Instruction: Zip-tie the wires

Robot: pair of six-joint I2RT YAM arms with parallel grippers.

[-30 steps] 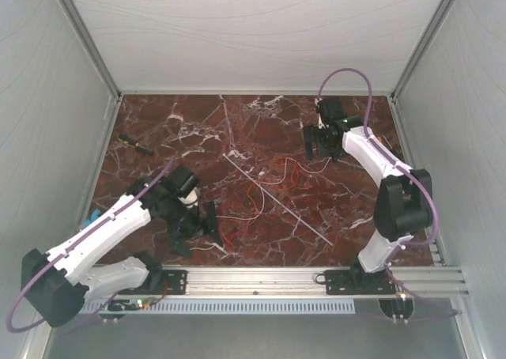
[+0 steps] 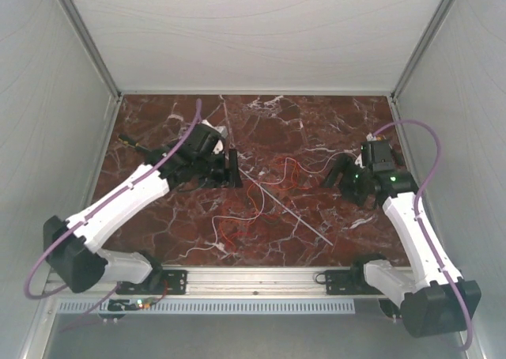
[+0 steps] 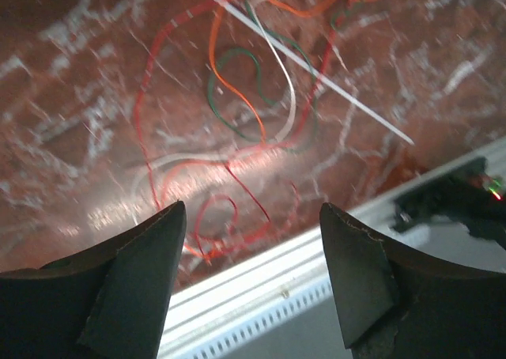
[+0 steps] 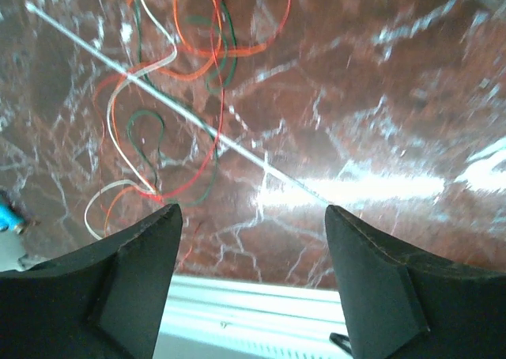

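A long white zip tie [image 2: 292,213] lies diagonally on the marble board, crossing a loose tangle of red, orange, green and white wires [image 4: 217,51]. In the left wrist view the zip tie [image 3: 356,102] runs over the wires toward the lower right. My left gripper [image 2: 225,169] hovers over the upper left end of the wire area, fingers apart with nothing between them. My right gripper [image 2: 336,171] is above the right side near the wire ends, also open and empty.
The board [image 2: 269,122] has free room at the back and right. A metal rail [image 2: 237,280] runs along the front edge, white walls stand at the sides, and a dark tool [image 2: 130,142] lies at the far left.
My left arm has moved toward the back and middle of the board. My right arm has shifted rightward and toward the front. The wires and zip tie look unmoved.
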